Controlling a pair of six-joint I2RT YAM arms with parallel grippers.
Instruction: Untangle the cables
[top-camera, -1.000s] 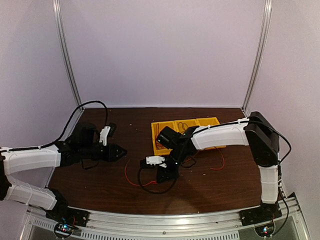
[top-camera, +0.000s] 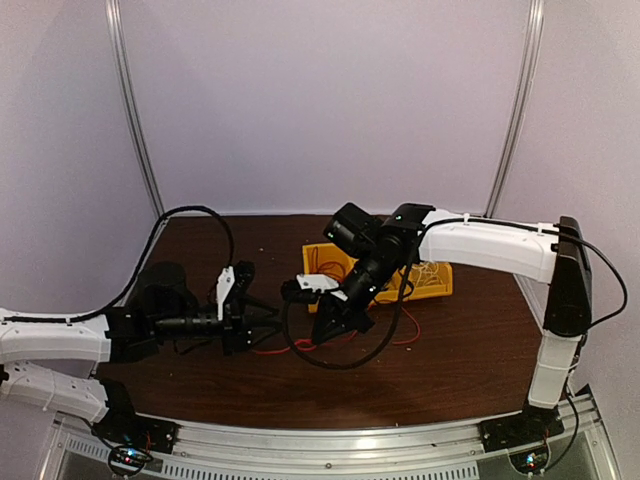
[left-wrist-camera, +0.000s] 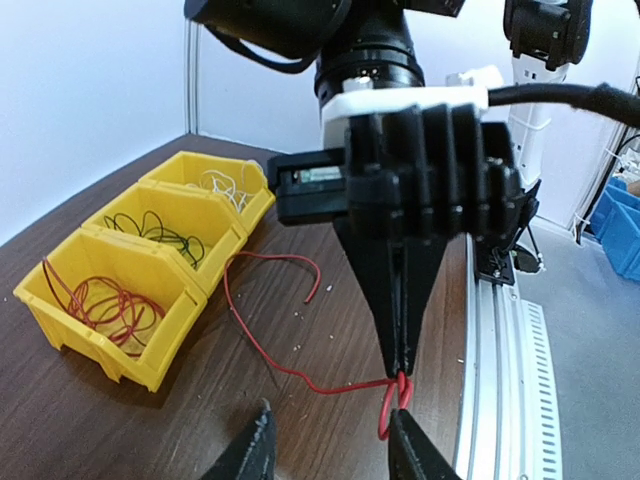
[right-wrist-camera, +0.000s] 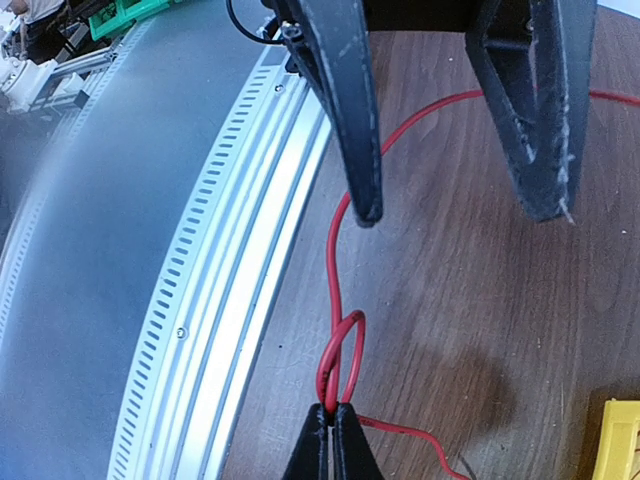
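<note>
A red cable (left-wrist-camera: 262, 345) runs over the table to the tips of my right gripper, which is shut on it. A small loop of the cable (right-wrist-camera: 357, 330) stands right at those fingertips in the right wrist view. The other stretch of cable passes behind the fingers (right-wrist-camera: 350, 120) of my left gripper, which is open with nothing seen between its fingers. Seen from its own wrist, the left gripper has its fingers spread, just below and left of the held loop. From above, the left gripper (top-camera: 275, 328) faces the right one.
A yellow three-part bin (left-wrist-camera: 165, 335) stands at the back, with red, dark and white cables in separate compartments. A metal rail (right-wrist-camera: 215, 330) runs along the table's front edge. Bare table (top-camera: 220, 390) lies at the front left.
My left gripper has moved right, toward the right gripper, and its fingers have opened. The right arm has risen and shifted slightly, with the cable still at its fingertips.
</note>
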